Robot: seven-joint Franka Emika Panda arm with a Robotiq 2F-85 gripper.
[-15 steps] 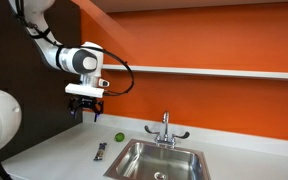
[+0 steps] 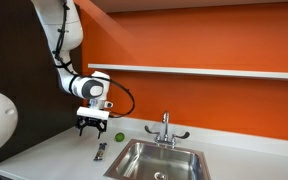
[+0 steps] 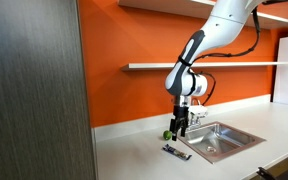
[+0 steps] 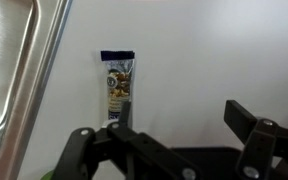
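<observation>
A snack bar in a dark-ended wrapper [image 4: 119,82] lies flat on the white counter beside the sink; exterior view 1 shows the same bar [image 2: 100,151], and exterior view 2 has the bar [image 3: 177,152] too. Above the counter hangs my gripper [image 2: 91,132], its fingers spread apart and empty. The wrist view has the bar left of the gap between my fingers, near the left one and clear of the space between them. A green round object [image 2: 120,137] rests on the counter behind the bar, beside the sink's back corner.
The steel sink [image 2: 199,165] with its faucet [image 2: 165,128] lies to the right of the bar. A white shelf [image 2: 204,73] runs along the orange wall above. Counter around the bar is clear.
The arm has come down over the last second, bringing my gripper lower, closer to the counter and slightly to the right. The bar and the green object have not moved.
</observation>
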